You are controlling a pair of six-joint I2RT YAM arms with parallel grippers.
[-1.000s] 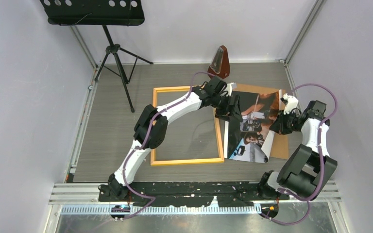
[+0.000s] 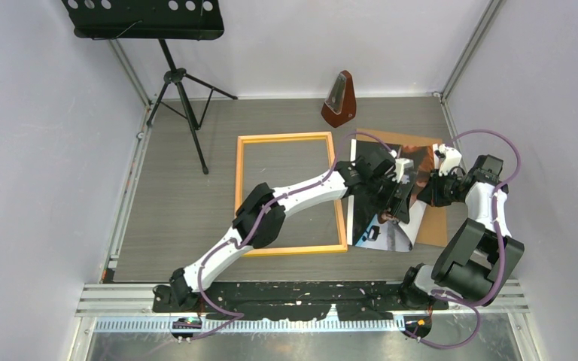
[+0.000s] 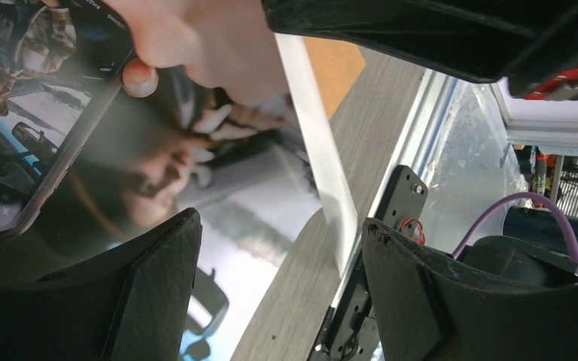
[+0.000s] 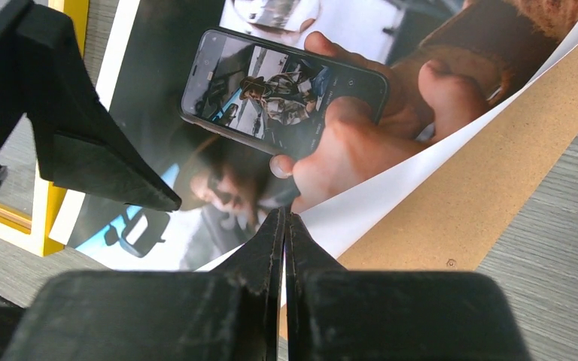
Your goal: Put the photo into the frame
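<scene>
The photo (image 2: 372, 237), a print of hands holding a phone, lies on a brown board (image 2: 435, 226) right of the empty yellow frame (image 2: 290, 250). Its right edge curls up, showing the white back. My right gripper is shut on that raised edge. Over the photo's lower right part hangs my left gripper (image 2: 400, 216), fingers apart. In the left wrist view, the curled photo edge (image 3: 323, 165) appears between and beyond the left fingers, touching neither visibly. The left arm hides part of the photo from above.
A brown metronome (image 2: 339, 101) stands behind the board, and a black music stand (image 2: 184, 94) at the back left. The left arm crosses over the frame. Bare floor lies left of the frame.
The left gripper has moved right and toward the front, from the frame's right rail to over the photo near its curled edge. The right arm and photo look nearly still.
</scene>
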